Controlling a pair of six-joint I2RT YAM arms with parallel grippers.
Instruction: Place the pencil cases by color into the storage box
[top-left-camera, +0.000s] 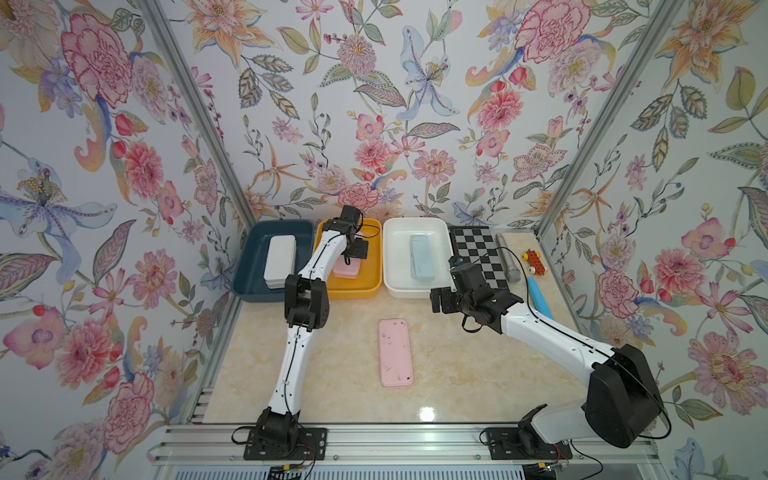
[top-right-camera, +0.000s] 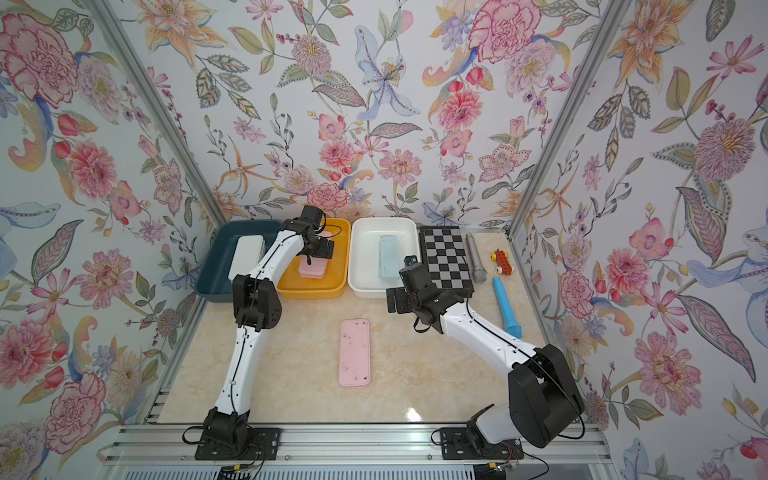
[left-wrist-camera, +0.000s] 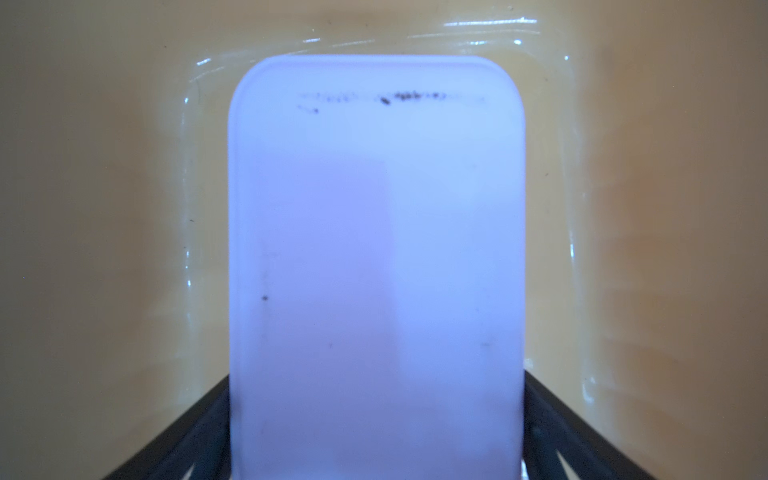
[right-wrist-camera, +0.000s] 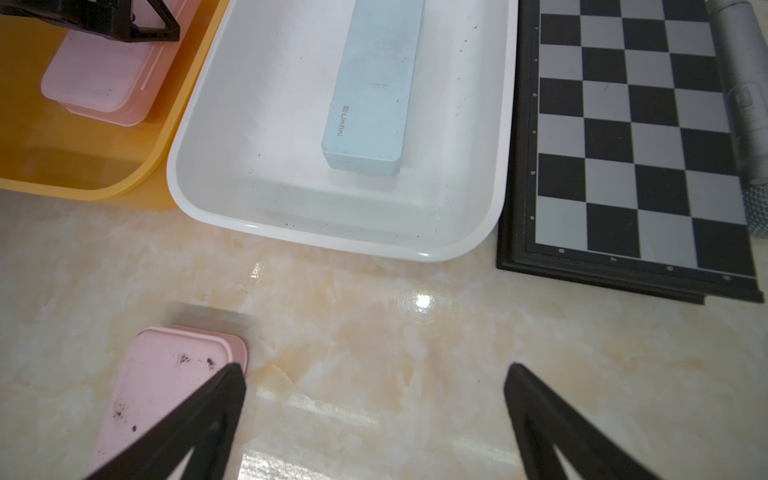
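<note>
Inside the orange box (top-left-camera: 371, 276), my left gripper (top-left-camera: 352, 254) is shut on a pink pencil case (top-left-camera: 346, 269); in the left wrist view its fingers press both long sides of the pale-looking case (left-wrist-camera: 376, 256). Whether that case touches the box floor is hard to tell. Another pink pencil case (top-left-camera: 395, 352) lies on the table in front. A white case (top-left-camera: 280, 260) rests in the dark blue box (top-left-camera: 249, 260), and a light blue case (right-wrist-camera: 374, 88) in the white box (right-wrist-camera: 264, 160). My right gripper stands open and empty in front of the white box.
Right of the white box lies a chessboard (top-left-camera: 478, 254). Past it are a grey microphone-like cylinder (top-left-camera: 505, 257), a small red and yellow toy (top-left-camera: 533, 261) and a blue cylinder (top-left-camera: 538, 297). The front table (top-left-camera: 480, 376) is clear around the loose pink case.
</note>
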